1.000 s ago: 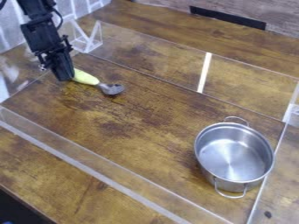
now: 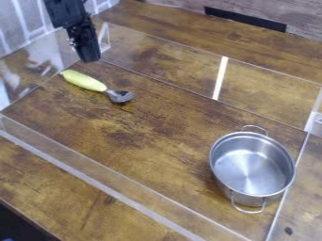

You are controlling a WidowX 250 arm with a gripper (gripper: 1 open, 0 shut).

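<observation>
My black gripper [image 2: 86, 49] hangs at the upper left, raised above a spoon with a pale yellow handle [image 2: 85, 81] and a metal bowl end [image 2: 120, 96], which lies on the wooden table. The gripper is apart from the spoon; whether its fingers are open is too small to tell. A steel pot [image 2: 251, 168] with two wire handles stands at the lower right.
The wooden table [image 2: 151, 146] is clear between spoon and pot. Clear panels or strips edge the work area at the left, back and right, with a white strip [image 2: 220, 78] at the back right.
My gripper has risen and shifted to the right, away from the yellow handle, which is now in full view. The spoon and pot look unmoved.
</observation>
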